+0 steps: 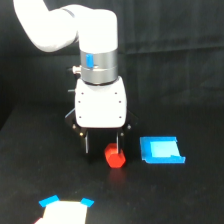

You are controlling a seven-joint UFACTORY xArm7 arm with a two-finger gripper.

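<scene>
A small red block (115,159) rests on the black table surface, a little right of the middle of the view. Close above it hangs my gripper (102,148), pointing down. Its two fingers stand wide apart, so it is open. The right finger overlaps the block's upper part in this view, while the left one is off to its left over bare table. Whether either finger touches the block I cannot tell.
A light blue square edged with blue tape (162,150) lies right of the block. At the lower left is a pale square (65,213) with blue tape at its corners, cut off by the frame's edge. Dark bare table surrounds them.
</scene>
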